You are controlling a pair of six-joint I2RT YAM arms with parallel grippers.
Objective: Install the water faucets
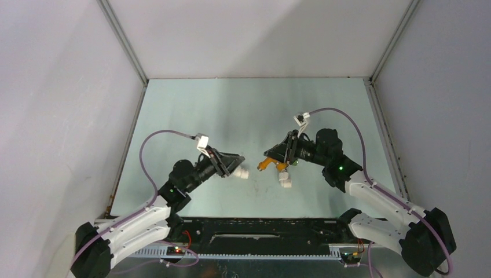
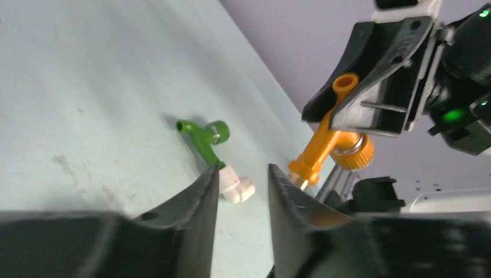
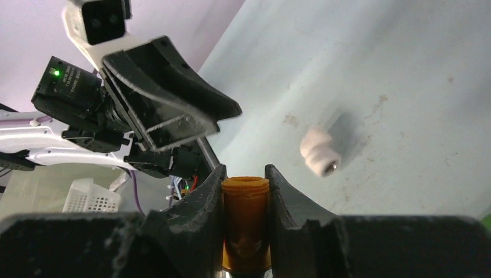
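My right gripper is shut on the orange faucet (image 1: pixel 269 163), seen with its brass fitting in the left wrist view (image 2: pixel 317 150). My left gripper is part open, nothing visible between its fingers. Below it, a white fitting (image 3: pixel 318 152) shows loose, apart from the orange faucet; in the top view (image 1: pixel 240 172) it is partly under the gripper. A green faucet (image 2: pixel 202 139) is joined to a white fitting (image 2: pixel 231 185) on the board.
The pale board (image 1: pixel 249 104) is clear at the back. Walls stand on both sides and behind. A dark slotted rail (image 1: pixel 246 231) runs along the front edge.
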